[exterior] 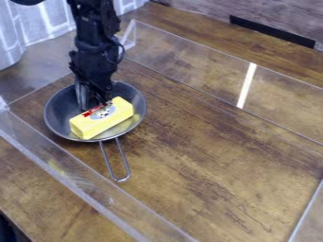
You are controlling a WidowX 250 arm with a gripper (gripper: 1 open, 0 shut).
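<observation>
A dark metal pan (64,111) with a wire handle pointing toward the front sits on the left of the wooden table. In it lies a yellow box (97,122) with a red and white print. My black gripper (91,99) reaches down from the top left into the back of the pan, right behind the box. Its fingertips are dark against the pan and partly hidden by the box, so I cannot tell how far apart they are or whether they touch it.
Clear plastic walls border the table (221,161) along the back, left and right. The middle and right of the wooden surface are bare. White crumpled material hangs at the top left.
</observation>
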